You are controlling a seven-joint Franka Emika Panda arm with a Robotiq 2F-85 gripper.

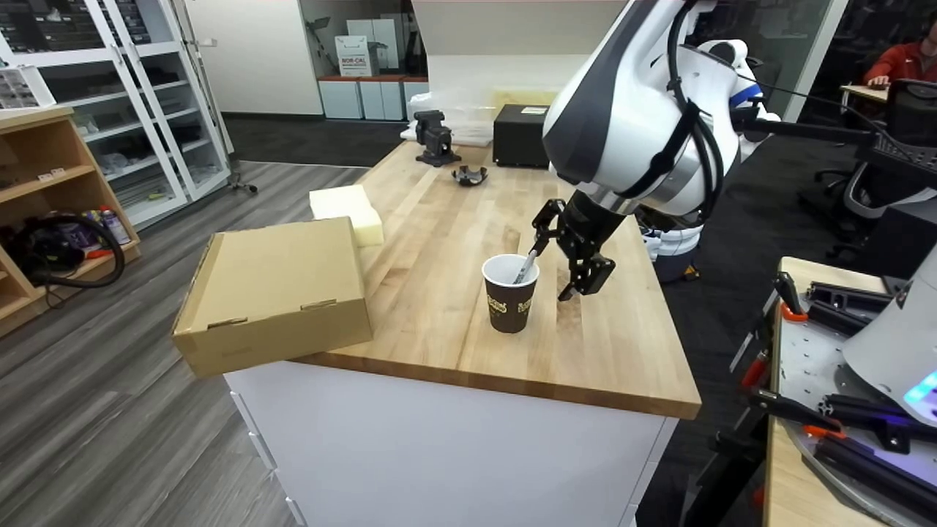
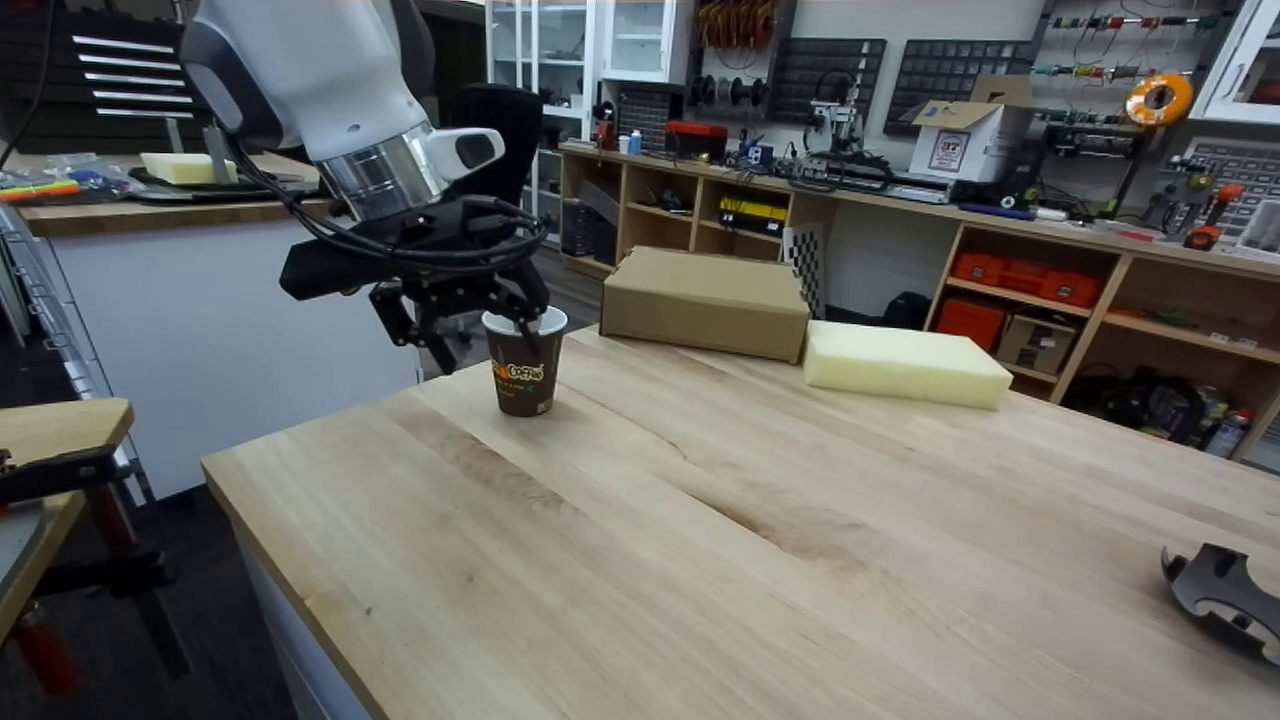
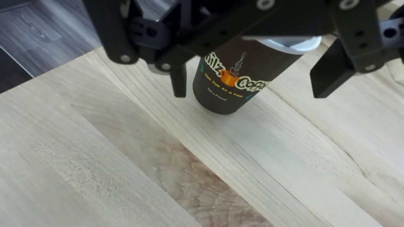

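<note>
A dark brown paper cup with a white rim and printed lettering stands upright near the front of the wooden table. A marker-like stick leans inside it, its upper end above the rim. My gripper is close behind and to the right of the cup, tilted down. In the wrist view the gripper has its fingers wide apart, with the cup showing beyond and between them. Nothing is clasped. Seen from the second exterior view, the cup stands right beside the fingers; whether they touch it cannot be told.
A cardboard box overhangs the table's left edge, with a pale foam block behind it. Farther back are a black curved part, a small vise-like device and a black box. Bare wood surrounds the cup.
</note>
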